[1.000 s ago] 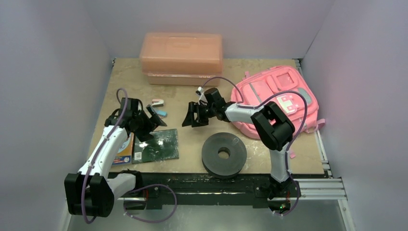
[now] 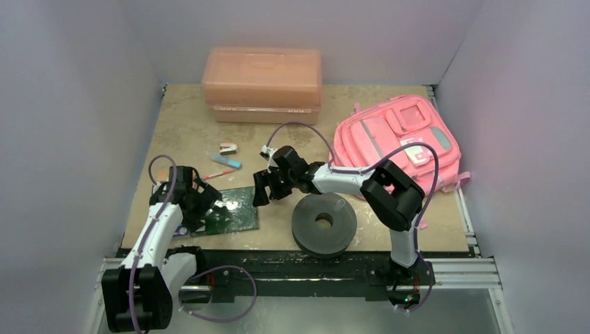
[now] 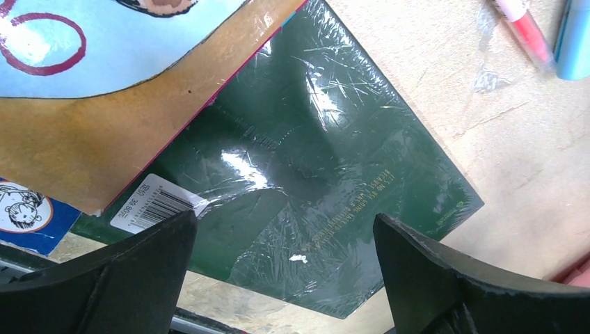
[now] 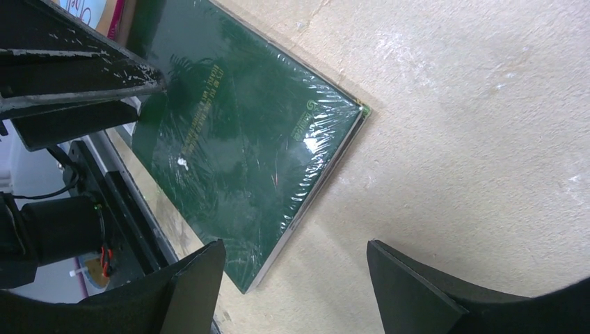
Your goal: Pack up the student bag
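A dark green book [image 2: 240, 209] in clear wrap lies flat at the front left. Over it my left gripper is open, its fingers apart and nothing held between them. Beside that book, partly under the arm in the top view, is a second book with a brown, light-blue and navy cover [image 3: 90, 146]. My right gripper stands at the green book's right end, its fingers apart and empty; the near corner of the book shows close to its left finger. The pink backpack [image 2: 389, 122] lies at the right, partly behind the right arm.
A stapler [image 2: 228, 148], a light-blue marker [image 2: 227, 162] and a red pen [image 2: 221, 174] lie behind the green book. A peach box [image 2: 263, 76] stands at the back. A heavy dark disc [image 2: 307, 229] sits at front centre.
The left gripper has come toward the front left, over the green book. The right gripper has moved left and forward to the book's right end. Both books look unmoved.
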